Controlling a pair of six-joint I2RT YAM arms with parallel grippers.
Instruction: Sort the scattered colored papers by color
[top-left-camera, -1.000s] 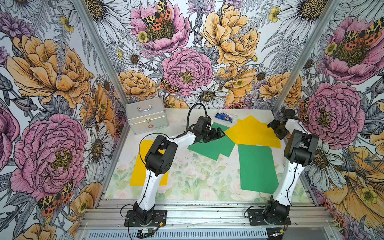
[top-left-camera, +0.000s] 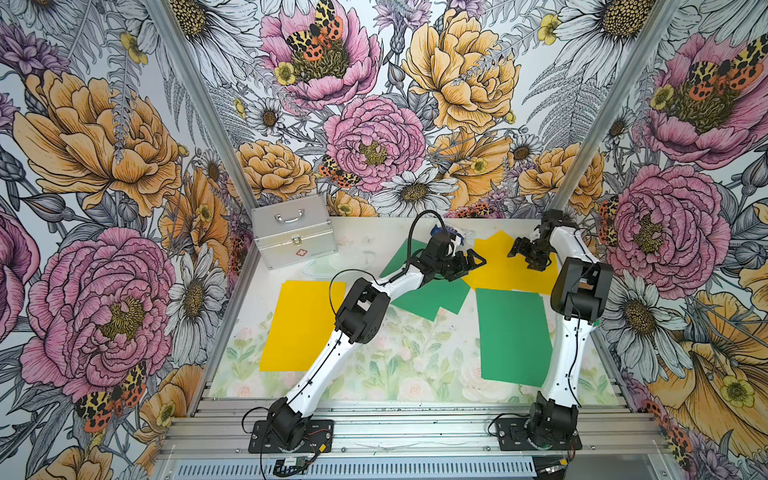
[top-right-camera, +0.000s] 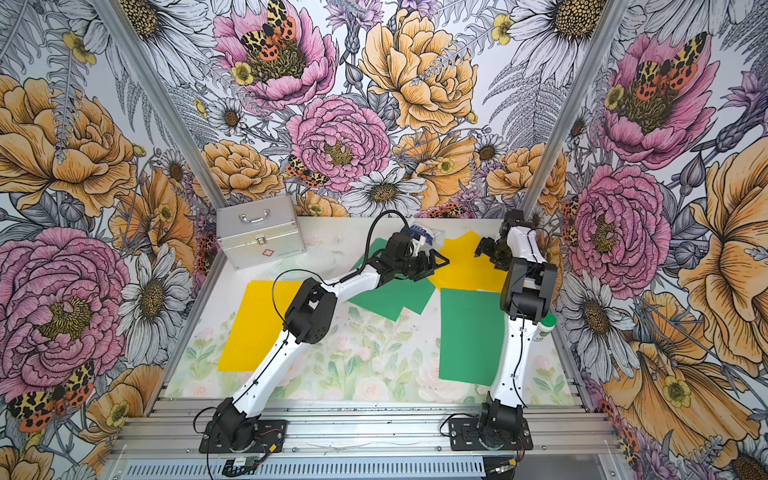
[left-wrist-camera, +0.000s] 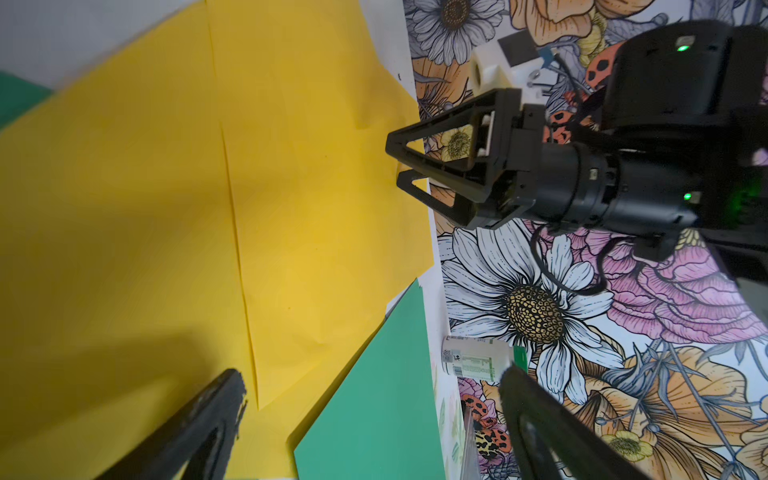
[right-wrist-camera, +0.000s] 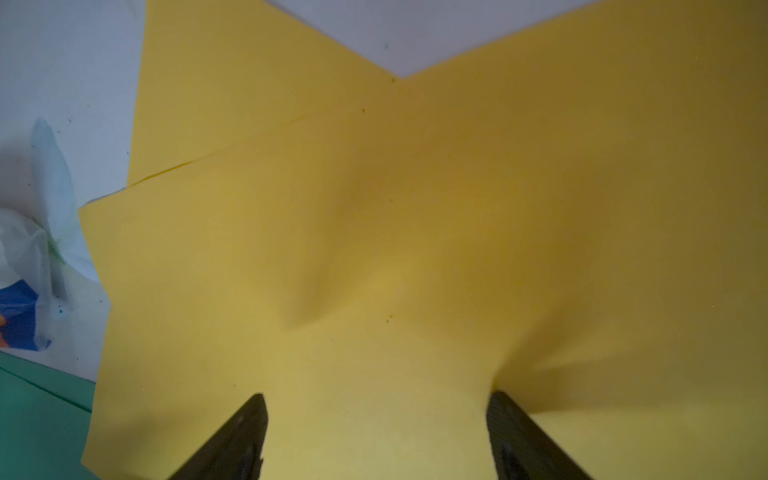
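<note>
Overlapping yellow sheets (top-left-camera: 496, 264) lie at the back right; in the right wrist view the yellow paper (right-wrist-camera: 320, 360) fills most of the frame. Left of them are overlapping green sheets (top-left-camera: 416, 300), partly under my left arm. One green sheet (top-left-camera: 514, 336) lies at the front right, and a yellow stack (top-left-camera: 300, 328) at the left. My left gripper (top-left-camera: 477, 262) is open above the border of the green and yellow sheets, holding nothing. Over the right part of the yellow sheets, my right gripper (top-left-camera: 520, 250) stands open and empty. Its fingers (right-wrist-camera: 232, 440) frame bare yellow paper.
A silver case (top-left-camera: 296, 236) stands at the back left. Behind the left gripper, a blue-and-white packet (top-right-camera: 424, 233) is partly hidden. A bottle with a green cap (top-right-camera: 547, 324) stands beside the right arm. The front middle of the table is clear.
My left gripper has moved right, from over the green sheets to the yellow sheets' edge. My right gripper has moved left over the yellow sheets. The papers lie as before.
</note>
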